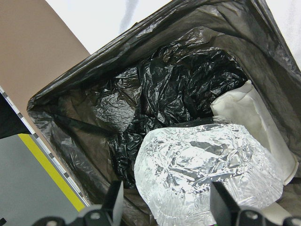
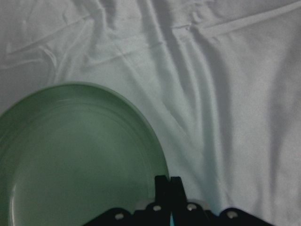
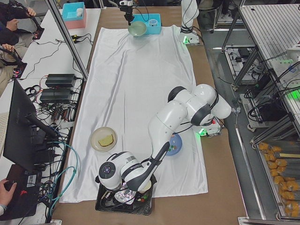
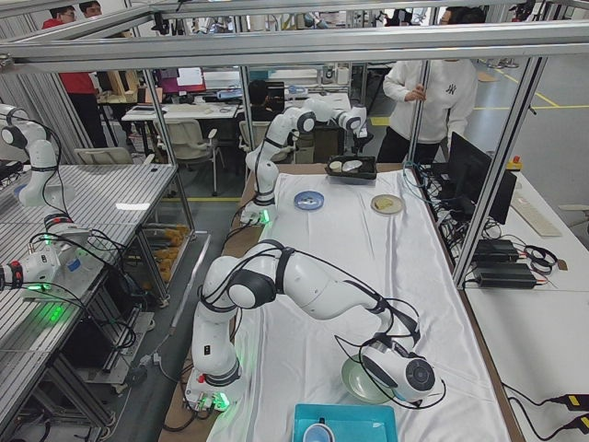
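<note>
A lined black bin [image 3: 112, 206] holds crumpled foil [image 1: 197, 165] and a folded white paper item [image 1: 254, 122]. My left gripper is open over it, fingers either side of the foil's near part. My right gripper is shut at the rim of a green plate [image 2: 80, 160], by the blue bin [image 4: 345, 414]; whether the rim is between its fingers is unclear. A beige plate [image 3: 98, 140] with a yellow piece of food and a blue plate [image 3: 174, 146] lie near the left arm.
The middle of the white cloth [image 3: 126, 79] is clear. A monitor [image 3: 16, 136] and cables line one side of the table. Metal frame posts stand beside the table.
</note>
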